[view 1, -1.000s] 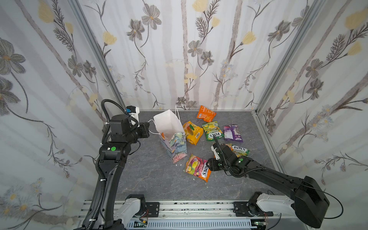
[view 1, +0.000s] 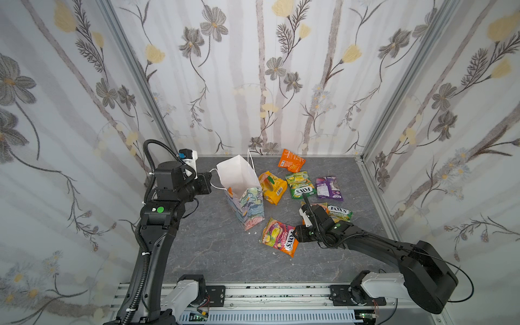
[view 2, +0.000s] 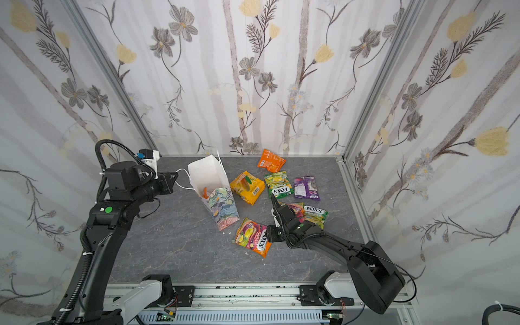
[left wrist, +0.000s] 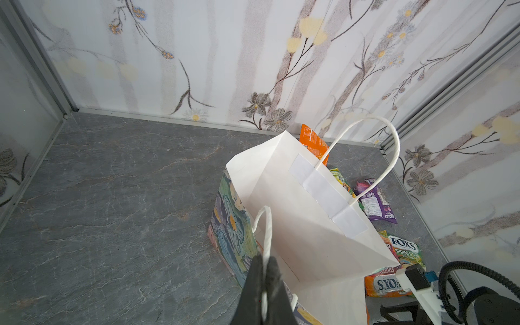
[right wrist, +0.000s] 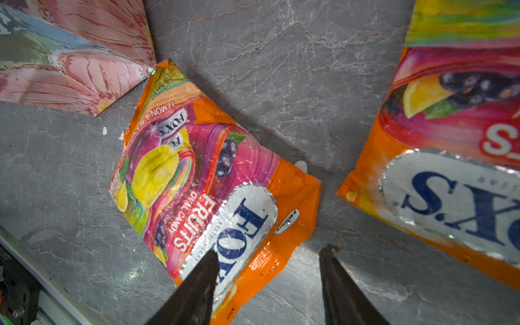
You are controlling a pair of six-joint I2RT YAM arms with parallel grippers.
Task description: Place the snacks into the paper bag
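The paper bag (left wrist: 319, 227) stands upright with its white mouth open. My left gripper is shut on its near white handle (left wrist: 267, 230), which runs between the fingers. A pink-and-orange Fox's Fruits packet (right wrist: 200, 189) lies flat on the table in front of the bag. Over the packet's orange end, my right gripper is open, its left finger overlapping the packet in view and its right finger over bare table. Another pink-and-orange Fox's packet (right wrist: 455, 162) lies to the right, partly hidden by the right arm in the top views.
To the right of the bag lie a yellow packet (view 1: 272, 187), an orange packet (view 1: 292, 160), a yellow-green packet (view 1: 300, 184) and a purple packet (view 1: 329, 188). A green Fox's packet (view 1: 340, 212) is near the right arm. Table left of the bag is clear.
My right forearm has shifted slightly left, while its gripper stays by the Fruits packet with only a small movement. The left arm, bag and packets look unmoved.
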